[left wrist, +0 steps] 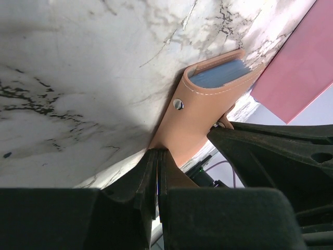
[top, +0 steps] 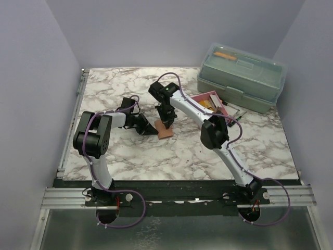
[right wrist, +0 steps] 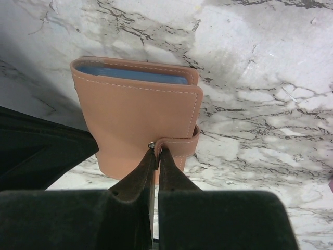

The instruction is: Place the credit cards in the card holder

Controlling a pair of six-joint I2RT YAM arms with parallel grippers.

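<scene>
A tan leather card holder [top: 164, 132] lies on the marble tabletop between my two grippers. Its folded cover, with bluish clear sleeves [right wrist: 132, 74] inside, shows in the right wrist view. Against the holder's spine side rest the fingertips of my left gripper, shut, with nothing seen between them. At the opposite side my right gripper has its fingertips close together on the end of the strap [right wrist: 178, 145], beside a metal snap [right wrist: 151, 145]. The strap is curled up off the cover. No separate credit card can be made out.
Behind the right arm stands a pink open box [top: 221, 106] with yellow and pale items in it. A large lidded teal bin [top: 242, 70] fills the back right. Bare marble lies in front of the holder.
</scene>
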